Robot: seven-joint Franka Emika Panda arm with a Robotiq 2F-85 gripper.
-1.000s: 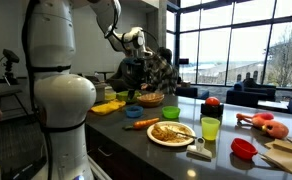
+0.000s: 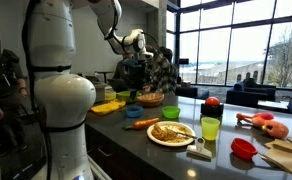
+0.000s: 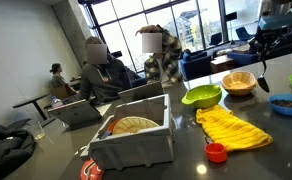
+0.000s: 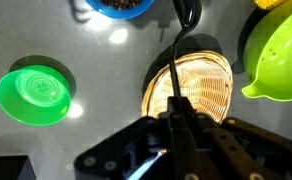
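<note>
A black spoon or ladle (image 4: 189, 12) hangs from my gripper, which is shut on its long thin handle. In the second exterior view the spoon (image 3: 262, 86) points down, its head above the table and left of a blue bowl (image 3: 289, 104). That blue bowl (image 4: 123, 7) holds small dark pieces and shows at the top of the wrist view. My gripper (image 3: 264, 50) is high over the table, and its fingertips are too small there to make out. In the wrist view, a round wicker basket (image 4: 208, 82) lies beneath the handle.
A green bowl (image 4: 34, 95) stands on one side and a green colander (image 4: 278, 58) on the other. A yellow cloth (image 3: 231, 130), a red cup (image 3: 216, 153) and a grey bin (image 3: 136, 148) occupy the table. Elsewhere are a food plate (image 2: 171, 138) and a carrot (image 2: 143, 124).
The end of the arm has shifted slightly, with the spoon still hanging from it. The bowls and other table items look unmoved.
</note>
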